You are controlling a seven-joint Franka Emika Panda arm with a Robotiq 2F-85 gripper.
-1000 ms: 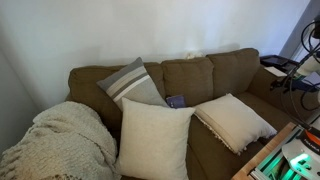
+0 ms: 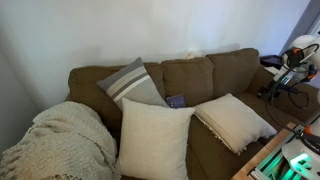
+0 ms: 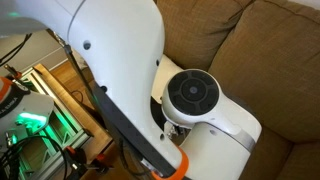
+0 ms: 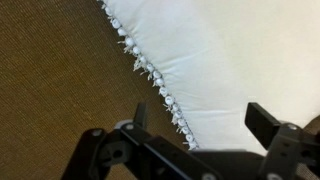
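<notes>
A white pillow with a fringed edge lies flat on the right part of the brown sofa. In the wrist view the same kind of white cushion fabric fills the upper right, its tasselled seam running diagonally over brown upholstery. My gripper is open, fingers wide apart, with nothing held between them; the seam shows beyond the gap. The large white arm blocks the gripper in exterior view 2.
Another white pillow leans upright mid-sofa, with a grey striped pillow behind it. A small dark purple item rests near the backrest. A cream blanket covers the left end. The wooden table edge stands at front right.
At the right edge of exterior view 1, the arm has come further into view, toward the sofa. The pillows and blanket have stayed in place.
</notes>
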